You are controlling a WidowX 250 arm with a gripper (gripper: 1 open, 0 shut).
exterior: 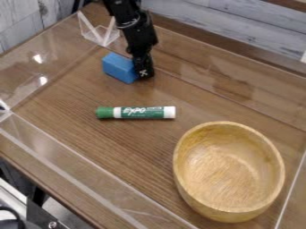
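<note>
A small blue block [118, 66] lies on the wooden table at the upper middle. My black gripper [141, 68] reaches down from the top, its tip low at the block's right side and partly covering it; whether its fingers are open or shut is hard to see. A green and white Expo marker [135, 113] lies crosswise in the middle. A beige round bowl [227, 170] sits at the lower right.
Clear plastic pieces [98, 29] stand at the upper left. A white plank wall [227, 31] runs along the back. The table [72, 143] is otherwise bare around the marker and at the right.
</note>
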